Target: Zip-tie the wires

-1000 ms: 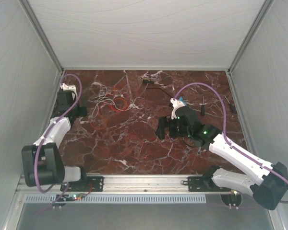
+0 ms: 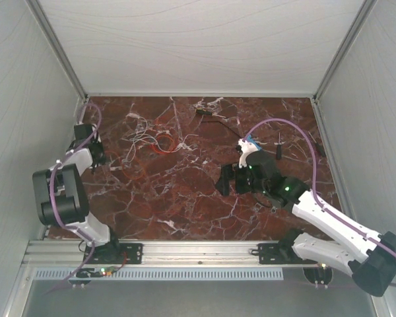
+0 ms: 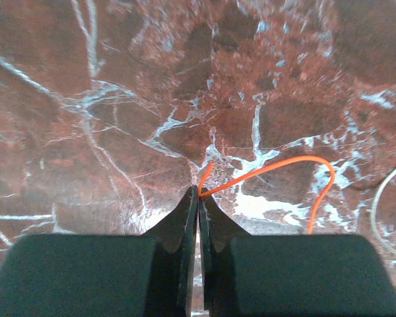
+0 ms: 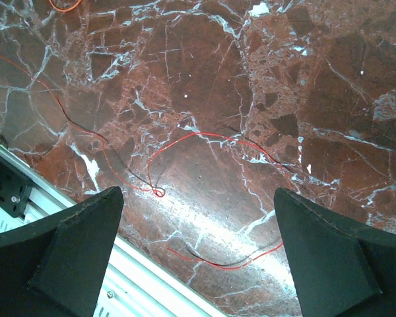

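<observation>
My left gripper (image 2: 99,158) is at the table's left edge; in the left wrist view its fingertips (image 3: 193,198) are closed together on a thin orange wire (image 3: 277,165), with a short end poking up. A white cable (image 2: 145,139) and an orange coil (image 2: 165,144) lie at centre-left on the table; part of a white cable (image 3: 381,198) shows at the right of the left wrist view. My right gripper (image 2: 228,178) stands open over the table, and in the right wrist view thin red wires (image 4: 198,133) lie below it, none between its fingers.
Tools, including a screwdriver (image 2: 278,150) and a dark-handled tool (image 2: 203,112), lie at the back and right. The middle of the marble table (image 2: 185,198) is mostly clear. White walls enclose three sides; a metal rail (image 2: 185,247) runs along the front.
My left arm has moved left and back toward the left edge, away from the cable pile. The right arm has shifted slightly down in the top view.
</observation>
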